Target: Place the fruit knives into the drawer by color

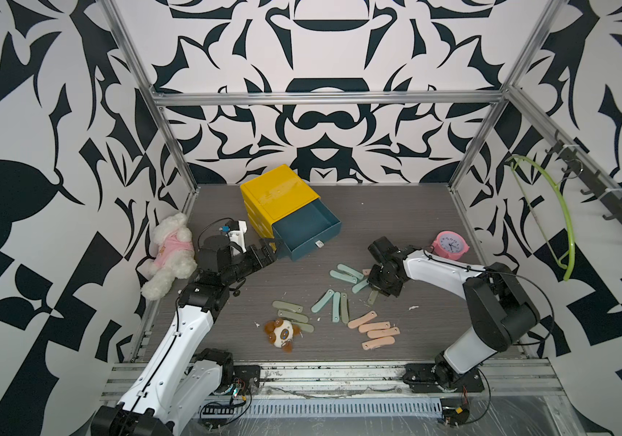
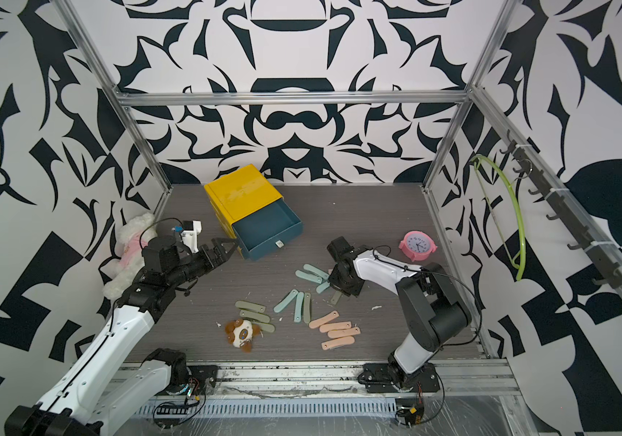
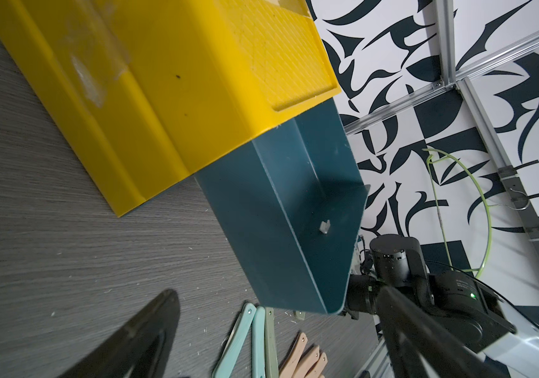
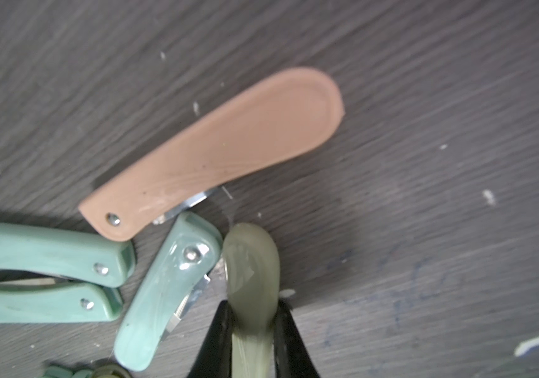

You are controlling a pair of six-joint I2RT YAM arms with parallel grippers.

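Note:
Folding fruit knives in mint [image 1: 323, 301], olive [image 1: 288, 306] and peach [image 1: 372, 325] lie scattered on the table. The yellow cabinet [image 1: 274, 192] has its blue drawer [image 1: 303, 229] pulled out, empty in view. My right gripper is down on an olive knife [image 4: 251, 264], fingers at either side of it; whether they grip it is unclear. Mint knives [image 4: 165, 289] and a peach knife [image 4: 212, 145] lie next to it. My left gripper stands open left of the drawer, nothing between its fingers.
A pink clock [image 1: 449, 244] is at the right, a brown plush toy [image 1: 282, 332] at the front, a white bear [image 1: 169, 258] at the left. The back right of the table is clear.

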